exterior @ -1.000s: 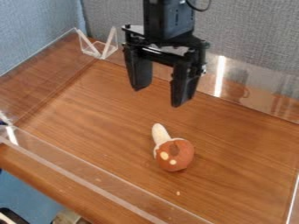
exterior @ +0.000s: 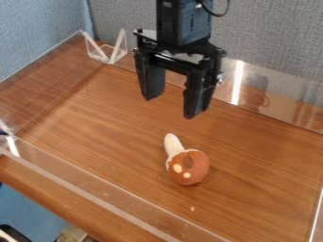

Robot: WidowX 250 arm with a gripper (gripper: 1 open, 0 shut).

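Note:
My black gripper (exterior: 173,87) hangs at the top centre of the camera view, open, with its two fingers apart and nothing between them. Below it on the wooden table lies a toy mushroom (exterior: 188,165), with a reddish-orange spotted cap toward the front and a pale stem pointing back. The gripper is above and behind the mushroom, apart from it.
Clear low walls (exterior: 266,99) border the wooden tabletop (exterior: 108,128). A clear triangular plastic piece (exterior: 105,47) stands at the back left. Grey padded panels rise behind. The table around the mushroom is clear.

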